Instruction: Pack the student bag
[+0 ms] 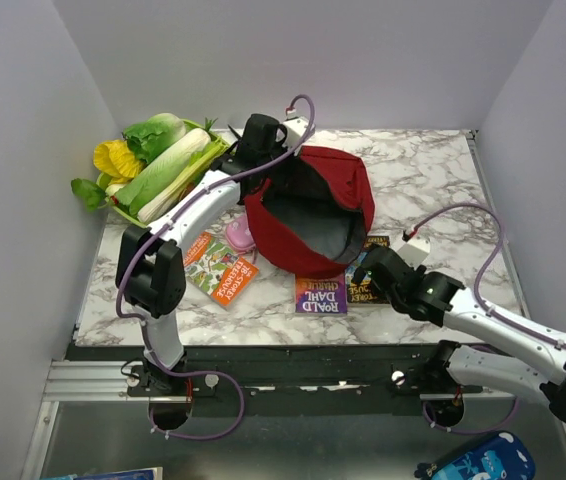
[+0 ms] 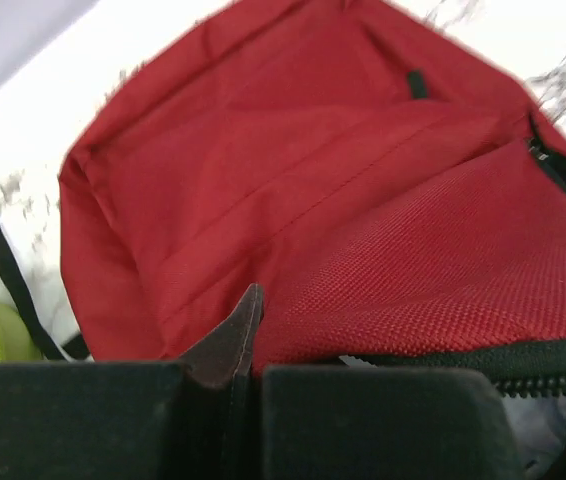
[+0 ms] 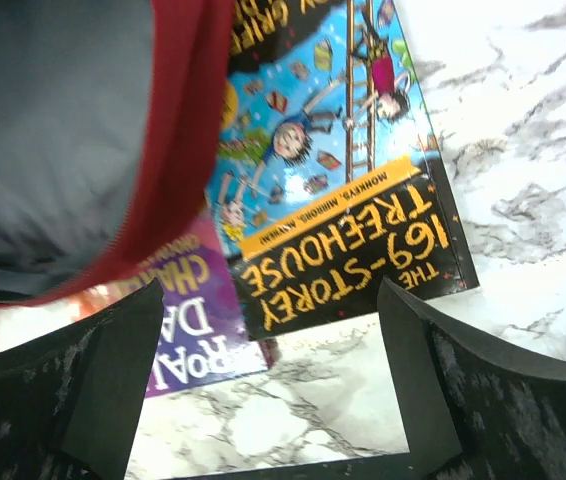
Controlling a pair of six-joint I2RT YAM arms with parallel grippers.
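Held wide at its zipped mouth, the red bag [image 1: 341,180] lies in the middle of the table with its dark grey lining [image 1: 308,222] showing. My left gripper is shut on the red cloth near the zipped edge of that mouth. Just right of the bag's front rim, my right gripper stands open above the 169-Storey Treehouse book [image 3: 348,250], nothing between its fingers. A purple Roald Dahl book [image 1: 321,297] lies partly under the bag's front. Left of the bag are an orange-and-green Treehouse book [image 1: 221,270] and a pink case [image 1: 239,233], partly covered.
A green basket [image 2: 3,330] stands at the back left; a cabbage [image 1: 175,172] and other vegetables fill it. Bare marble [image 1: 413,165] stretches across the back right. A blue patterned case [image 1: 483,460] lies below the table's front edge.
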